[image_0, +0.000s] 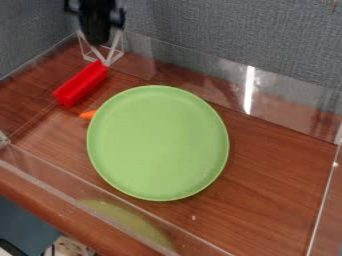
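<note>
The black gripper (99, 22) is blurred at the top left, raised above a long red block that lies on the wooden floor of the tray. Its fingers are too blurred to tell whether they are open or shut. Just behind the red object is a pale, wire-like shape (112, 52), too small to identify. An orange carrot-like piece (87, 115) lies partly hidden at the left edge of a large green plate (158, 142).
Clear low walls surround the wooden floor (274, 185), with grey padded walls behind at the back and left. The floor right of the plate is clear.
</note>
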